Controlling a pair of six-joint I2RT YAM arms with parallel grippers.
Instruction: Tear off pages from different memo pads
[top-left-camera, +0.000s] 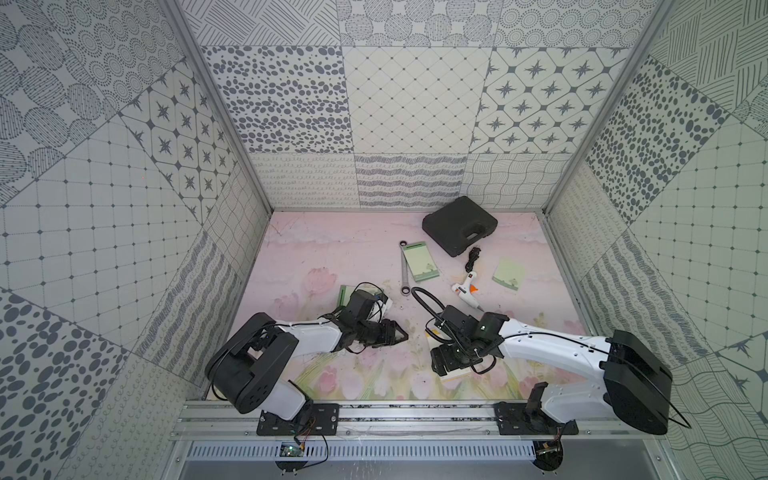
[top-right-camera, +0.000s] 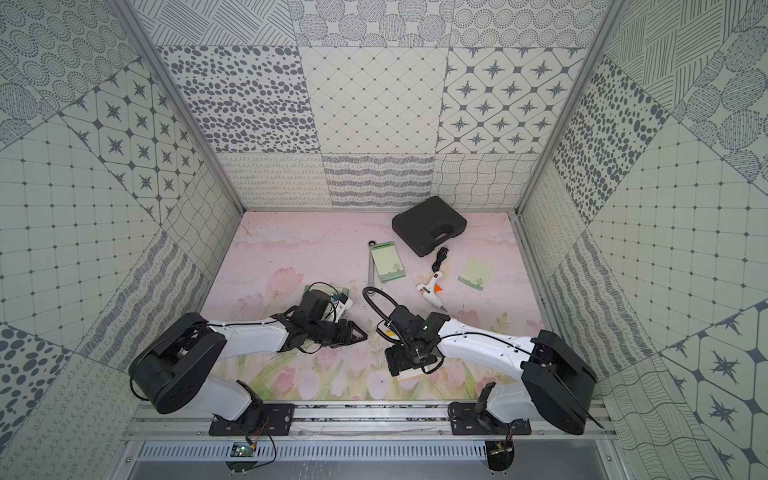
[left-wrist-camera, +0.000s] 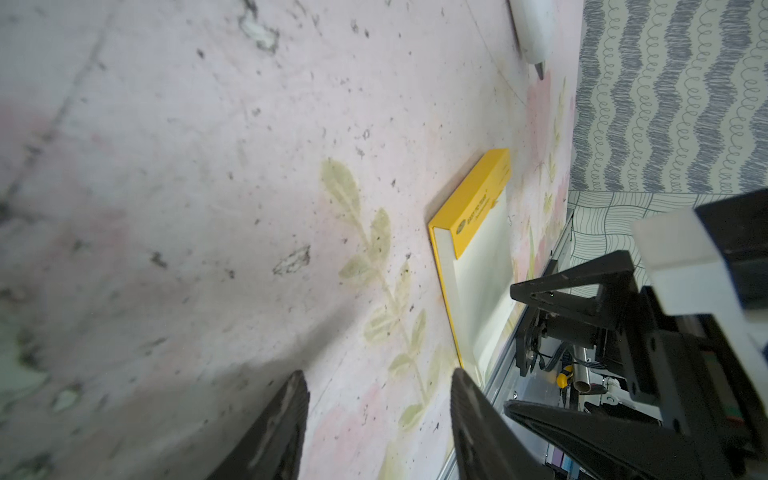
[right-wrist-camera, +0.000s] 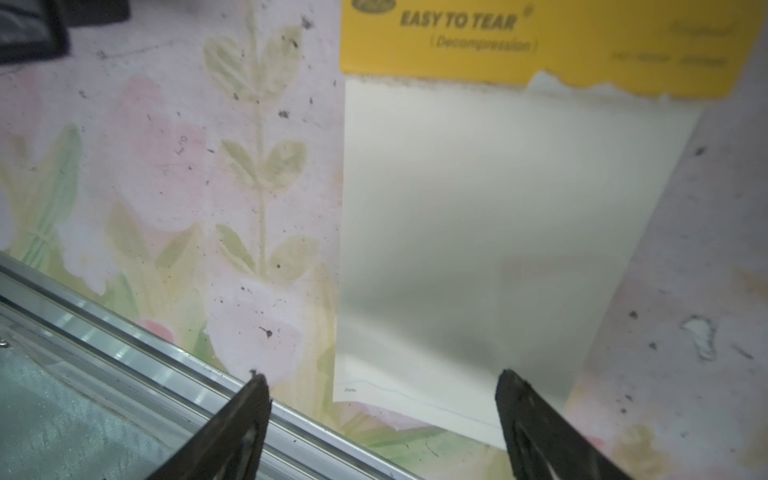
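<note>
A memo pad with a yellow binding (right-wrist-camera: 544, 40) and blank white page (right-wrist-camera: 496, 216) lies flat on the table; ragged scraps show along the binding's edge. Above the pad's lower end hangs my right gripper, its fingers apart with nothing held. To the left of that pad my left gripper stands open over bare table. A green-bound pad (top-left-camera: 421, 261) rests further back. Another green pad (top-left-camera: 344, 294) is mostly hidden behind the left arm. At the right lies a pale green sheet (top-left-camera: 509, 273).
A double-ended wrench (top-left-camera: 405, 268) touches or nearly touches the back green pad. A white glue gun (top-left-camera: 466, 290) with its black cord (top-left-camera: 473, 258) lies behind the right arm. The black case (top-left-camera: 459, 225) stands at the back. Table space at the back left is clear.
</note>
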